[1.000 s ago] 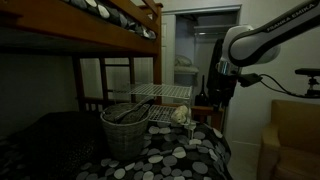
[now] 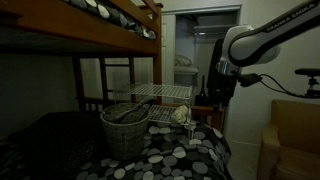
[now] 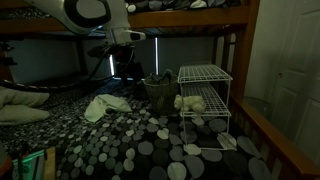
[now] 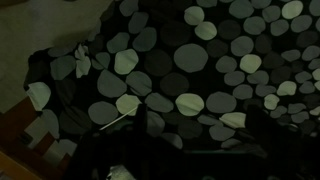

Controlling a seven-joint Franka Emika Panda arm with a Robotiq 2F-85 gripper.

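My gripper [image 2: 218,90] hangs in the air over the near right edge of the dotted bedding [image 2: 165,163], its dark fingers blending into the background. In the wrist view the two dark fingers of the gripper stand apart at the bottom, with only bedding visible between them. A grey woven basket [image 2: 124,135] sits on the bed, dark items showing at its top. Beside it stands a two-level white wire rack [image 3: 204,73]. A cream plush-like object [image 3: 190,103] rests at its lower level.
A pale crumpled cloth [image 3: 107,107] lies on the bed near the arm side. The upper bunk's wooden rail [image 2: 95,33] overhangs the basket. A brown armchair [image 2: 291,145] stands to the right. Open bedding [image 3: 130,150] spreads in front of the rack.
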